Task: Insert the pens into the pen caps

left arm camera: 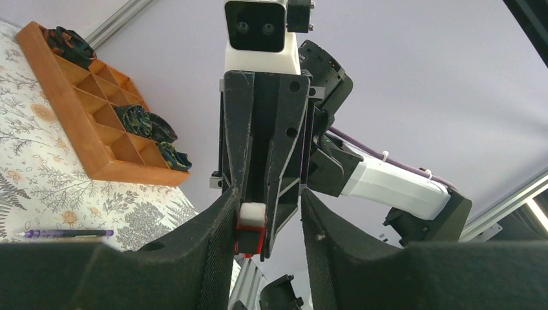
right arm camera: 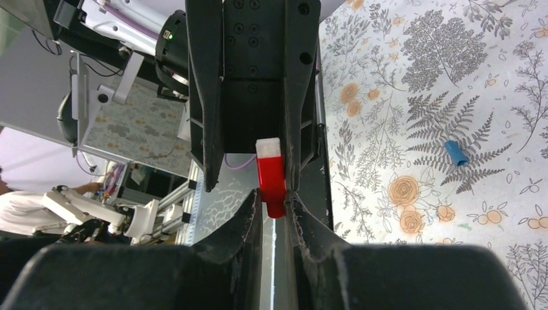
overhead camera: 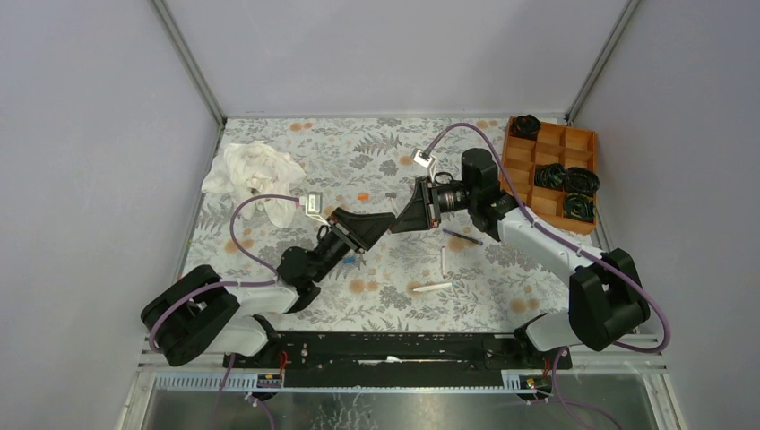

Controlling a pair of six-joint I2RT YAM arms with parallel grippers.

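My right gripper is shut on a short red cap-like piece (right arm camera: 271,175) with a white end. That white end reaches between the fingers of my left gripper, which stands part open around it; contact cannot be told. From above, the two grippers meet tip to tip over the middle of the table and nearly hide the red piece. On the cloth lie two white pens (overhead camera: 432,287) (overhead camera: 443,262) and a dark blue-purple pen (overhead camera: 462,236). An orange cap (overhead camera: 363,196) and a blue cap (right arm camera: 456,153) also lie there.
A wooden compartment box (overhead camera: 549,143) with dark coiled bundles stands at the back right. White crumpled cloth (overhead camera: 254,177) lies at the back left. The table's front middle and back middle are mostly clear.
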